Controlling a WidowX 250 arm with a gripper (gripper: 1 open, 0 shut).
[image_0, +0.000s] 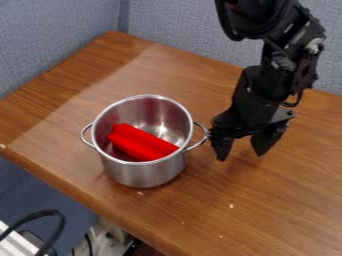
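A steel pot (143, 172) with two wire handles stands on the wooden table (254, 215), left of centre. A red cylindrical object (140, 141) lies inside it. The black gripper (243, 145) hangs low over the table to the right of the pot, beside its right handle, with its fingers apart and nothing seen between them.
The table is clear behind the pot, at the right and in front. Its edge runs along the lower left, with black cables (51, 214) beyond it. Grey padded walls (193, 25) stand at the back.
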